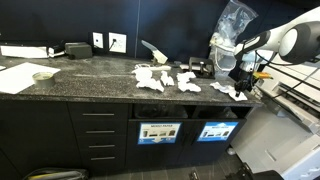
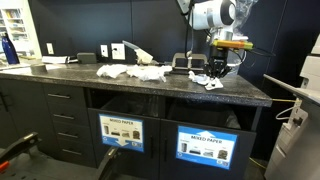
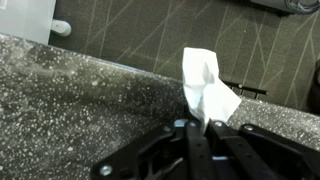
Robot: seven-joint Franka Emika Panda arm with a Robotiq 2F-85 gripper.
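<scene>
Pinched in my shut gripper is a crumpled piece of white paper or tissue (image 3: 207, 88), sticking out past the fingertips in the wrist view. The counter's edge runs under the gripper there, with the floor showing beyond it. In exterior view 1 the gripper (image 1: 240, 92) is low at the right end of the dark counter. Several white crumpled pieces (image 1: 150, 80) lie farther left on the countertop.
The speckled counter (image 2: 60, 76) has open room on its left. Cabinet openings labelled mixed paper (image 2: 206, 147) are below it. A clear plastic bag (image 1: 232, 22) stands at the back right, near a dark appliance (image 1: 199, 66).
</scene>
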